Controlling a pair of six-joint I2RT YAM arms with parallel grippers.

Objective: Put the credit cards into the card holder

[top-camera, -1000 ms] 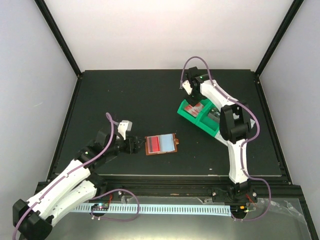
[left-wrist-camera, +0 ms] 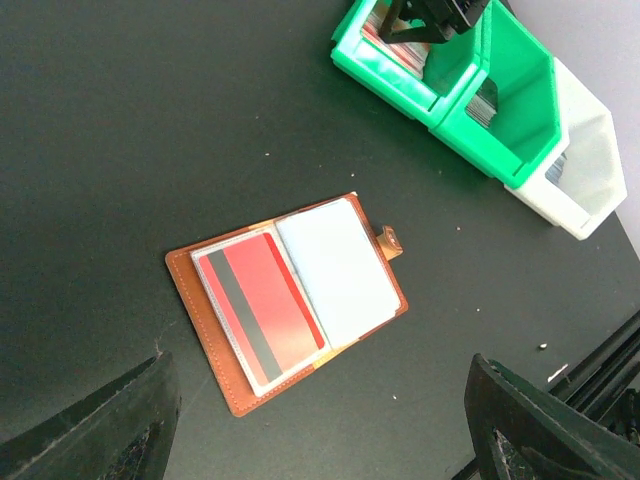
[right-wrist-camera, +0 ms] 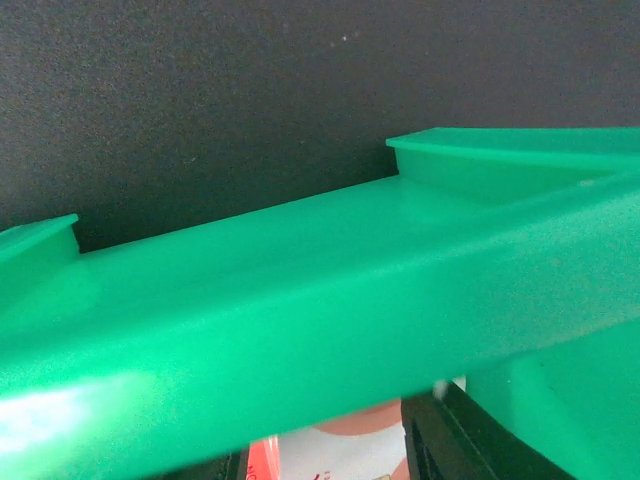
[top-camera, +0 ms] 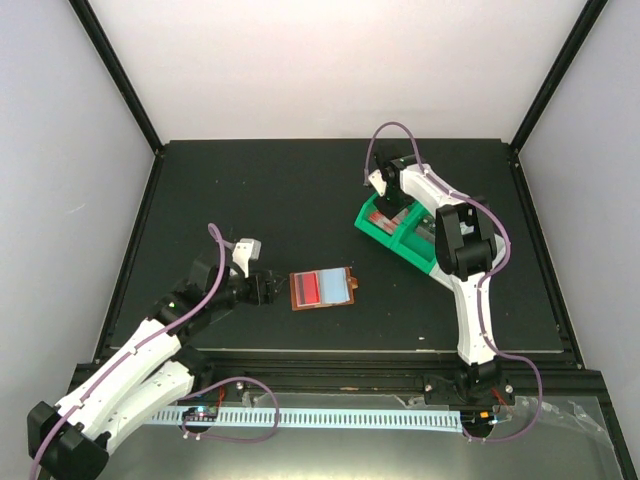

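Observation:
The brown card holder [left-wrist-camera: 240, 385] lies spread flat on the dark table, with a red card [left-wrist-camera: 262, 310] in its left side and a pale blue-white panel on its right. My left gripper is open beside it, nothing between its wide-set fingers. At the far right, cards [top-camera: 383, 222] sit in the left compartment of the green bin [top-camera: 408, 238]. Down in that compartment is my right gripper, its fingers apart around a white and red card [right-wrist-camera: 345, 458]. The bin's back wall hides much of this.
The green bin's other compartment [left-wrist-camera: 525, 85] holds grey items, and a white bin [left-wrist-camera: 590, 150] adjoins it. Bare table [top-camera: 250, 190] stretches across the left and back. The bin's rim stands close to the right gripper.
My right gripper has come down and slightly forward into the bin's left compartment. The left arm has hardly moved; the holder lies where it was.

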